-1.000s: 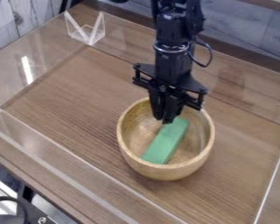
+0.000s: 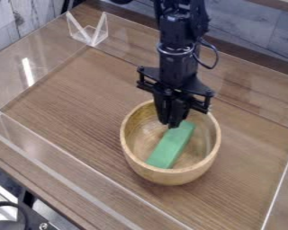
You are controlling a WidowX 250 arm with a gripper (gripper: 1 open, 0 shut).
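Note:
A tan bowl (image 2: 140, 148) sits at the centre-front of the wooden table with a green rectangular object (image 2: 171, 144) lying inside it. My black gripper (image 2: 173, 117) points down over the bowl's back part, its fingertips at or just inside the rim, near the upper end of the green object. Whether it is open or shut, and whether anything is between the fingers, I cannot make out.
The wooden table (image 2: 62, 126) is clear to the left and right of the bowl. A clear plastic V-shaped piece (image 2: 91, 29) stands at the back left, near the table's edge. Dark cables show at the bottom left corner.
The bowl and green object have stayed in place; the arm has barely moved.

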